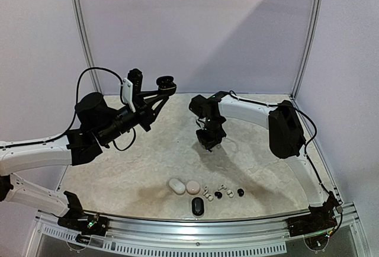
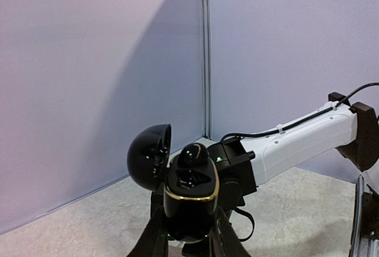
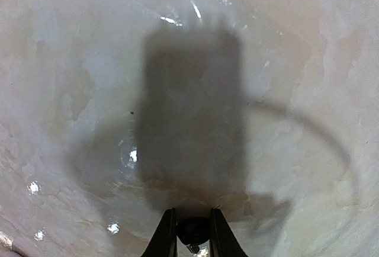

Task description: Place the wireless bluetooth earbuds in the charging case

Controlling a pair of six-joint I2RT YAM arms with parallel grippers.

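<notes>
My left gripper (image 1: 160, 94) is raised at the left, shut on a black charging case (image 2: 189, 198) with its lid (image 2: 145, 156) flipped open; a glossy black earbud shape (image 2: 193, 154) shows in the top of the case. My right gripper is low over the middle of the table, its fingertips round a small black earbud (image 3: 192, 230); whether they are shut on it or resting loosely beside it is hard to tell.
Along the front of the table (image 1: 136, 168) lie a white case (image 1: 176, 186), a pink case (image 1: 192, 187), a dark case (image 1: 198, 206) and several small white and black earbuds. The middle is otherwise clear.
</notes>
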